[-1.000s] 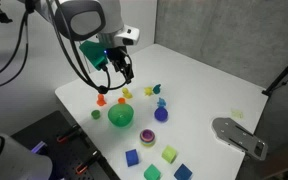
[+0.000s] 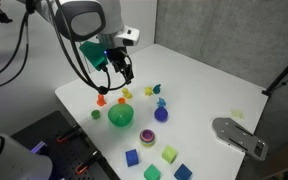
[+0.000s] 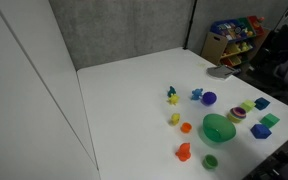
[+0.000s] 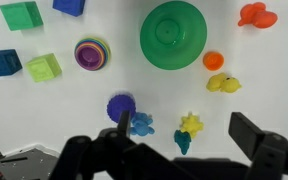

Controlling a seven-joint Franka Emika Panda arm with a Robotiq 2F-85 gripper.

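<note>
My gripper hangs above the white table with its fingers wide apart and nothing between them. Beneath it in the wrist view are a yellow figure (image 4: 191, 124), a teal figure (image 4: 183, 141) and a blue figure (image 4: 142, 124). A purple ball-like object (image 4: 121, 104) touches or nearly touches the blue one. At the top stands a green bowl (image 4: 173, 35), apparently empty, with nested coloured cups (image 4: 92, 54) to its left. To the right lie an orange disc (image 4: 213, 61), a yellow duck (image 4: 223, 82) and an orange-red figure (image 4: 258, 15).
Several cubes, including a lime one (image 4: 44, 67) and a dark blue one (image 4: 2, 63), lie apart from the bowl. A green cylinder (image 2: 95, 115) stands near the table edge. Beyond the toys is a grey metal plate (image 2: 239, 135). Much of the table's far side is bare.
</note>
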